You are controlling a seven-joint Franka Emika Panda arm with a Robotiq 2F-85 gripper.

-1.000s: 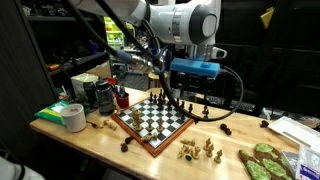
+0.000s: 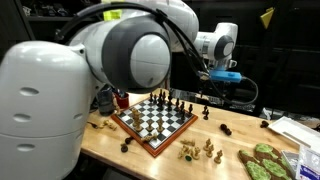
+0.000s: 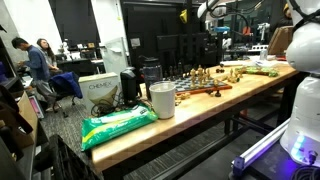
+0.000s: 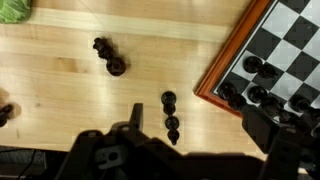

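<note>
In the wrist view my open gripper is over the table, nothing held between its fingers. Below the gap, just off the board's edge, is a slim black chess piece (image 4: pixel 171 120). Another black piece (image 4: pixel 115 66) lies farther left. The chessboard (image 4: pixel 222 72) fills the upper right corner, with several black pieces along its near rows. Exterior view 1 shows the whole board (image 2: pixel 134 124) with dark and light pieces on it. The white wrist (image 2: pixel 220 45) is above the table's far side; dark background obscures the fingertips there.
Several light wooden pieces (image 2: pixel 209 148) stand right of the board. Farther right are a green mat (image 2: pixel 265 162) and a white tray (image 2: pixel 295 130). The large white arm link (image 2: pixel 45 110) blocks the left of exterior view 1. Bare table (image 2: pixel 245 135) shows right of the board.
My gripper has moved right and away from exterior view 1's camera. The arm's large link has swung into the foreground, covering the mugs at left. The chess pieces look unmoved.
</note>
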